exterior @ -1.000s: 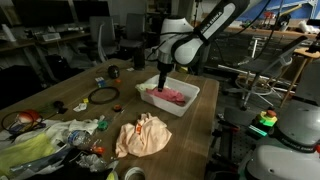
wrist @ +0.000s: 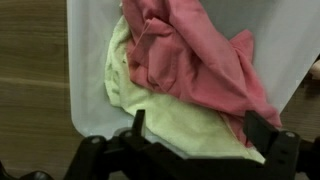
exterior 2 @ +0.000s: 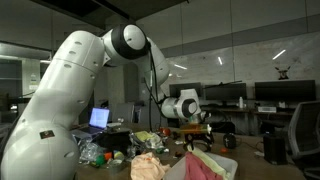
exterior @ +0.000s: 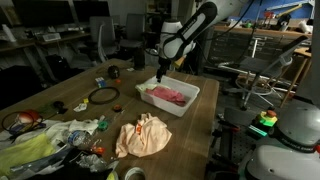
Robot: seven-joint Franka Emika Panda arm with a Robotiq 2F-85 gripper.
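A white bin stands on the wooden table, holding a red-pink cloth and a pale yellow-green cloth. In the wrist view the red-pink cloth lies partly over the pale one, both crumpled. My gripper is open above the bin's contents, its two dark fingertips wide apart and no cloth held between them. From the first exterior view, the white arm reaches in from the upper right, with the gripper at the far side of the bin. A peach cloth lies spread on the table in front of the bin.
Left of the peach cloth the table is cluttered with small items, a black cable loop and a pile of yellowish and white fabric. A dark cylindrical container stands behind the bin. Table right of the peach cloth is bare.
My arm has moved back and to the side, away from the camera, and the gripper has shifted towards the bin's far side. The bin and cloths look unmoved.
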